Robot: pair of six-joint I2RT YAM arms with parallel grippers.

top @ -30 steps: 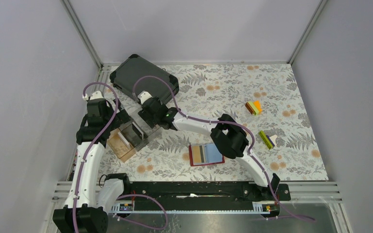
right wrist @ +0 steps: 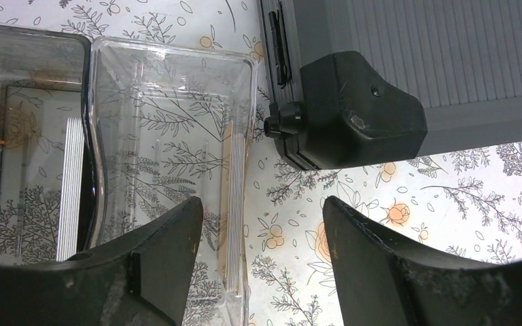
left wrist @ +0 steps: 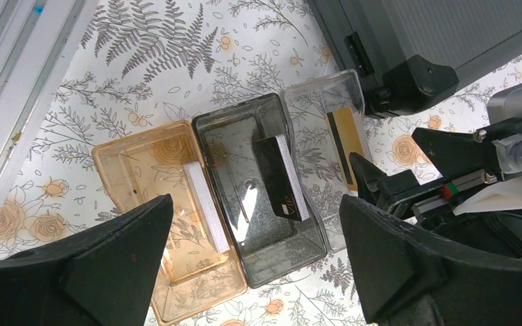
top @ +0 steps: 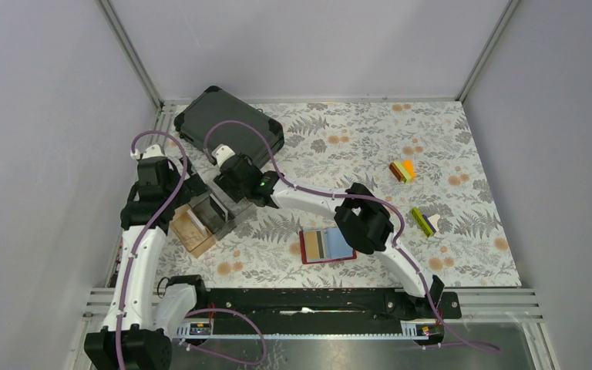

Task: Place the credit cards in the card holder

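Card stacks stand in a row of three trays: a white-edged stack (left wrist: 208, 208) in the amber tray, a black stack (left wrist: 280, 178) in the smoky tray, a gold-faced stack (left wrist: 347, 142) in the clear tray. My left gripper is open above the trays, with nothing held. At the clear tray's right side, my right gripper stands part open; the gold stack's white edges (right wrist: 234, 210) appear between its fingers nearer the left one, and no grip shows. A red-edged flat case (top: 328, 245), possibly the card holder, lies at the table's front.
A dark grey case (top: 227, 127) sits just behind the trays, its black corner (right wrist: 360, 112) close to my right gripper. Small colourful blocks (top: 402, 171) lie far right. The patterned table between is mostly free.
My right gripper has shifted slightly left over the clear tray. The left arm, trays and red-edged case look unchanged.
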